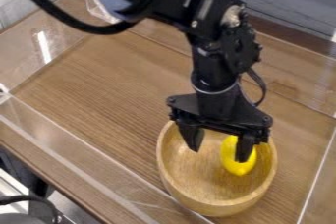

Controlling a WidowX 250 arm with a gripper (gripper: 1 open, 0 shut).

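My black gripper [218, 132] hangs low over a light wooden bowl [197, 189] in the right half of the view, its fingers open. A yellow oval object [238, 163] lies in the bowl's right side, beneath the right-hand finger, which partly covers it. Whether the finger touches it I cannot tell.
The wooden tabletop [92, 100] is clear to the left of and behind the bowl. A pale wall or edge runs along the back, and a dark cable shows at the bottom left.
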